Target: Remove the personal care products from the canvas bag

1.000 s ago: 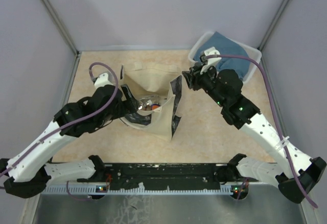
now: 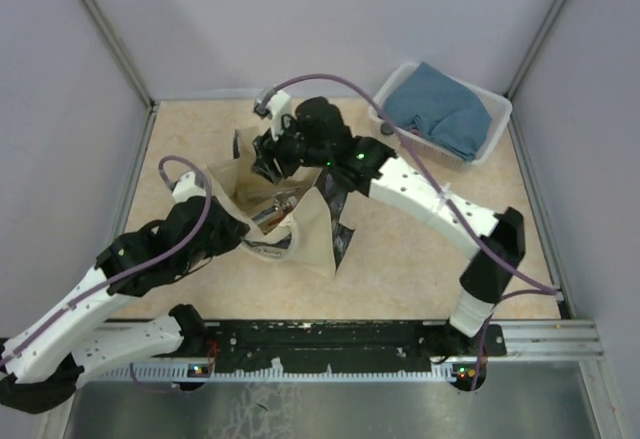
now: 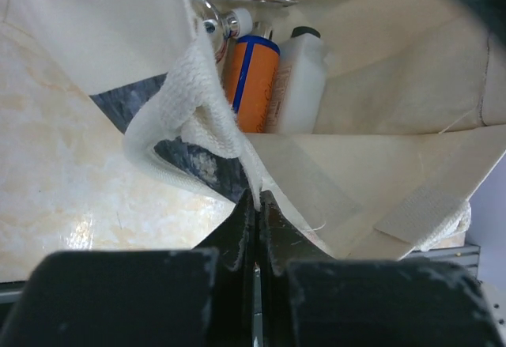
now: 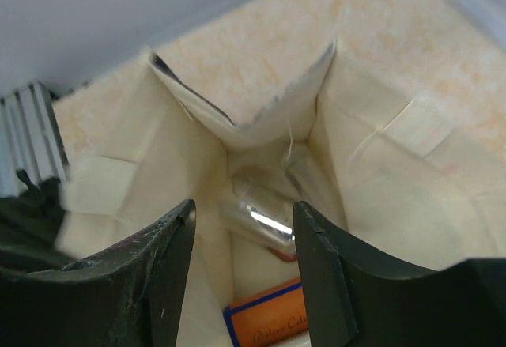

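Note:
The cream canvas bag (image 2: 312, 242) stands open on the table, its left rim drawn outward. My left gripper is shut on that rim, the thin cloth edge running between its fingertips. Inside the bag, the left wrist view shows an orange-and-blue tube (image 3: 254, 82), a white bottle with a black cap (image 3: 298, 82) and a clear bottle with a white cap (image 3: 237, 23). Above the bag's mouth hovers my right gripper, its fingers part open and nothing between them. From there an orange package (image 4: 270, 315) and blurred clear containers (image 4: 265, 219) show below.
A white basket (image 2: 503, 119) holding a blue cloth (image 2: 440, 109) stands at the back right. The table is bare to the bag's right (image 2: 430, 259), except for a small dark-capped jar by the basket. My right arm reaches across the bag's top right side.
My right gripper has swung left from beside the bag to over its mouth. The left gripper moved left, with the bag's rim now pulled out.

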